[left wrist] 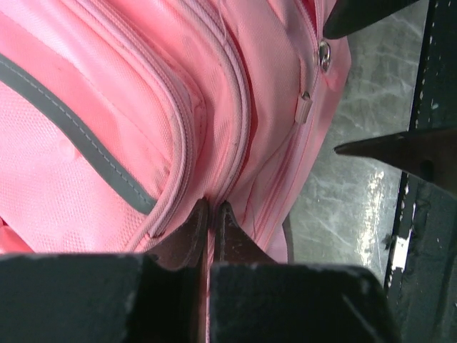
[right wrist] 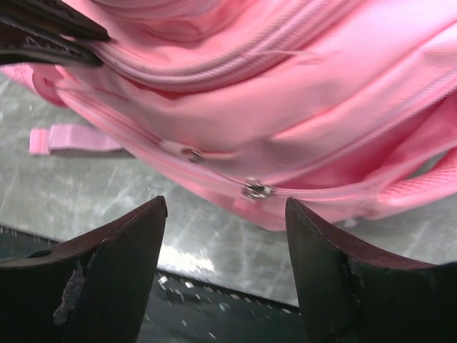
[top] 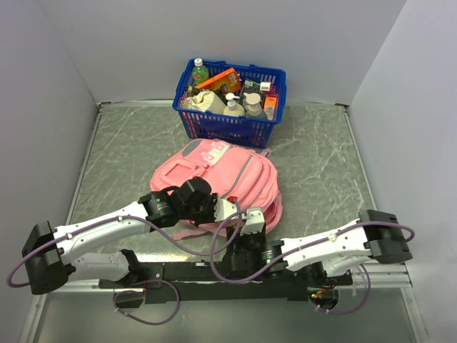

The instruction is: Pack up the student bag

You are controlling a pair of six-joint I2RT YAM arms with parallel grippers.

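Observation:
The pink bag (top: pixel 227 168) lies on the marble table, its zipped layers close up in the left wrist view. My left gripper is shut on a fold or piping at the bag's near edge. My right gripper is open just below the same near edge, where metal zipper pulls (right wrist: pixel 257 189) lie on the pink flap ahead of its fingers. A loose pink strap (right wrist: pixel 78 139) rests on the table to the left.
A blue basket (top: pixel 230 128) full of bottles, boxes and a cloth item stands at the back. The table (top: pixel 325 157) is otherwise bare on both sides of the bag. A black rail runs along the front edge.

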